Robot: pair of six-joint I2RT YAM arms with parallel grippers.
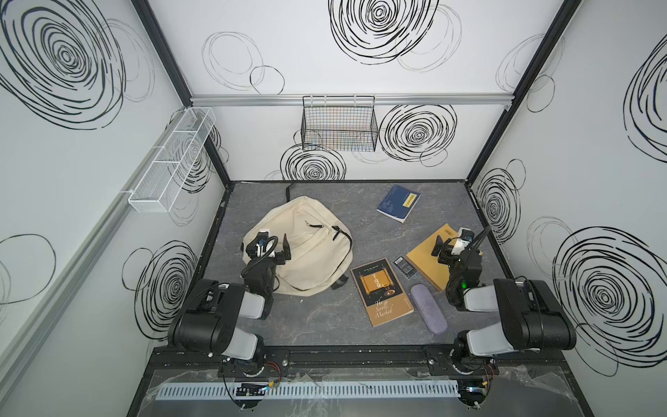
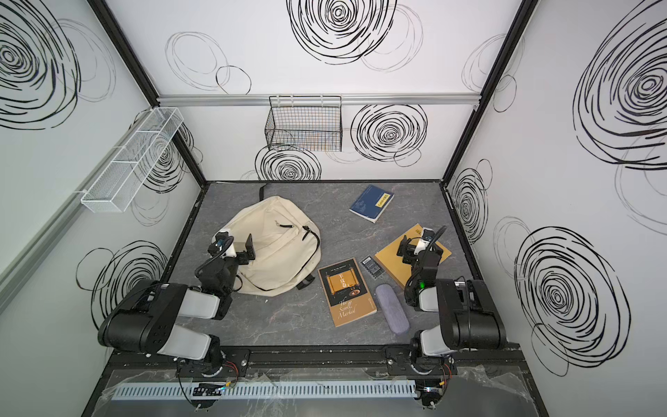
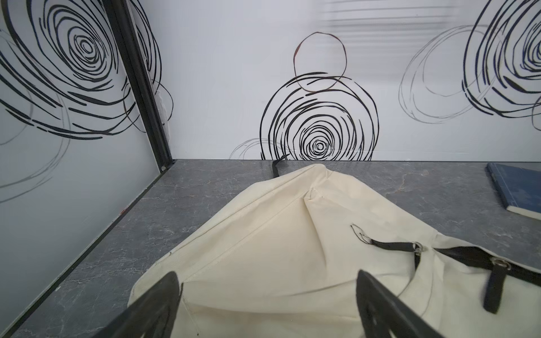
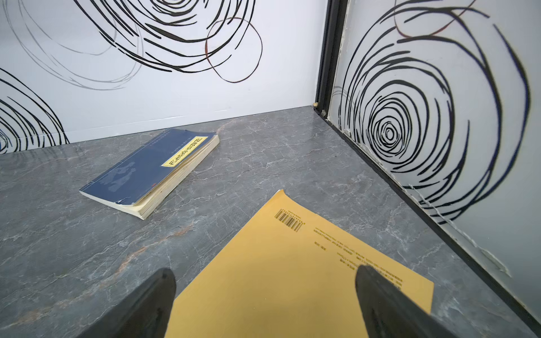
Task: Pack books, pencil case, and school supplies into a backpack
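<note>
A cream backpack lies flat on the left of the table, its black zipper pulls visible. My left gripper is open over its near-left part, holding nothing. On the right, my right gripper stands open above a yellow book. A blue book lies at the back right. A brown-and-black book lies at the front centre, with a small calculator and a lilac pencil case to its right.
A black wire basket hangs on the back wall and a white one on the left wall. Bare grey table shows between the backpack and blue book. Walls close in on both sides and at the back.
</note>
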